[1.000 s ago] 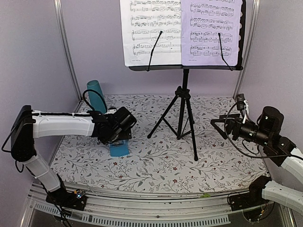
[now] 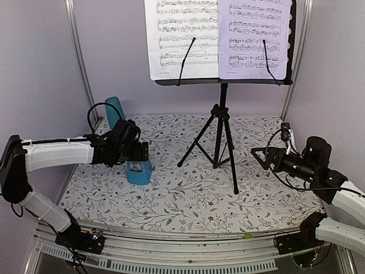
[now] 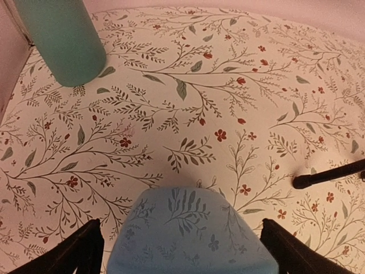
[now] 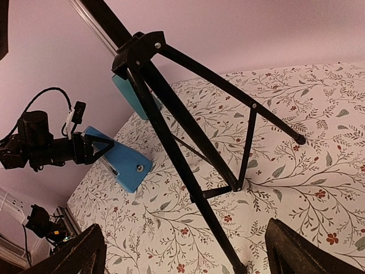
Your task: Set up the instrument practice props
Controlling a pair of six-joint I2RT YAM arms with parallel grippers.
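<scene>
On the left of the patterned surface stands a blue box (image 2: 138, 177) with a round detail on its side (image 4: 140, 168). My left gripper (image 2: 141, 150) is at its upper part; in the left wrist view its fingers (image 3: 85, 251) are wide apart, with the glossy blue top (image 3: 188, 240) showing between them. Whether they touch it, I cannot tell. A black music stand (image 2: 219, 123) holds two sheets of music (image 2: 185, 28) under thin clips. To its right my right gripper (image 2: 263, 156) hangs open and empty, its fingers (image 4: 293, 251) far apart.
A teal cylinder (image 2: 114, 107) leans in the far left corner, behind the left arm. The stand's legs (image 2: 234, 165) spread across the middle. Patterned floor is bare in front of and to the right of the stand. Walls close in on both sides.
My left gripper has drawn back leftward, and its fingers now show beside the blue top instead of being mostly hidden.
</scene>
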